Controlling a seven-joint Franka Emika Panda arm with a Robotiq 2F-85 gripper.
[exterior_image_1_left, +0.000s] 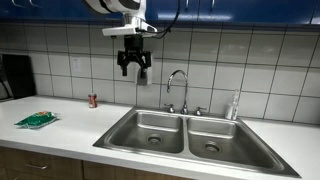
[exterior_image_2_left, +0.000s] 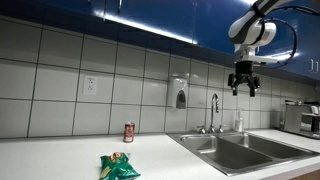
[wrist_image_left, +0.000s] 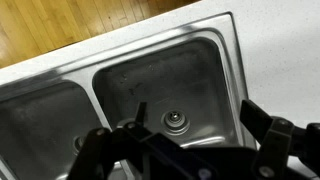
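My gripper (exterior_image_1_left: 134, 70) hangs high over the sink (exterior_image_1_left: 184, 155), open, with nothing between its fingers. From the wrist view, its dark fingers (wrist_image_left: 141, 113) frame one basin and the round drain (wrist_image_left: 176, 122) below. On the white counter left of the sink lies a green packet (exterior_image_1_left: 37, 120), crinkled and flat; in one exterior view the same packet (exterior_image_2_left: 117, 166) is near the front. A small red can (exterior_image_2_left: 129, 132) stands upright by the back wall, well apart from the packet. The gripper touches neither.
A faucet (exterior_image_1_left: 178, 90) rises behind the double sink. A clear bottle (exterior_image_1_left: 233, 105) stands at its back right, and a dispenser (exterior_image_2_left: 179, 93) is on the tiled wall. A toaster (exterior_image_2_left: 299, 117) sits at the far right. Blue cabinets (exterior_image_2_left: 150, 30) hang overhead. Much of the left counter is bare.
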